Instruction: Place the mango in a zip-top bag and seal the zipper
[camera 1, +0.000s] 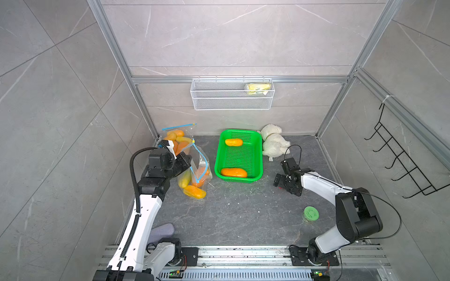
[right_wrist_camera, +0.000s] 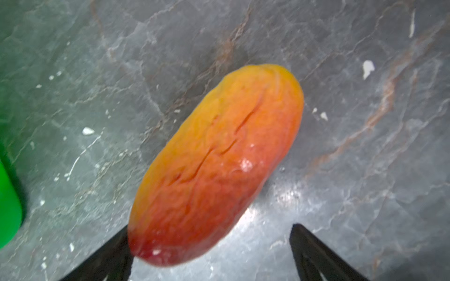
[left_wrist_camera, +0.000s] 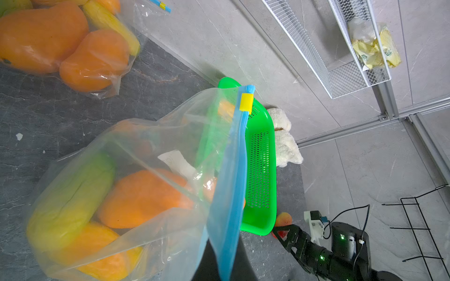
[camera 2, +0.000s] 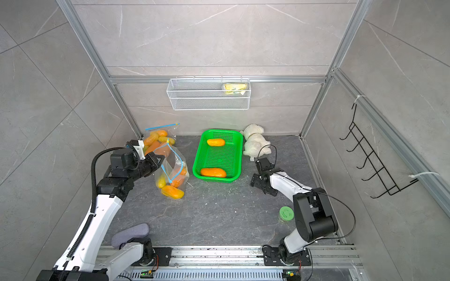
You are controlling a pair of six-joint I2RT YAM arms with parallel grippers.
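Observation:
In the left wrist view, a clear zip bag (left_wrist_camera: 140, 140) with yellow, green and orange mangoes has its blue zipper top with yellow slider (left_wrist_camera: 246, 102) raised, its edge pinched in my shut left gripper. My right gripper is open over a red-orange mango (right_wrist_camera: 215, 159) on the grey floor beside the green basket (camera 1: 239, 157). The basket holds an orange mango (camera 1: 233, 172) and a smaller one (camera 1: 233, 142).
A second filled bag (camera 2: 157, 140) lies at back left, a white plush toy (camera 2: 255, 142) behind my right arm. A green-lidded jar (camera 2: 286, 214) stands front right. The front middle is clear. A wire shelf (camera 1: 220, 93) hangs on the back wall.

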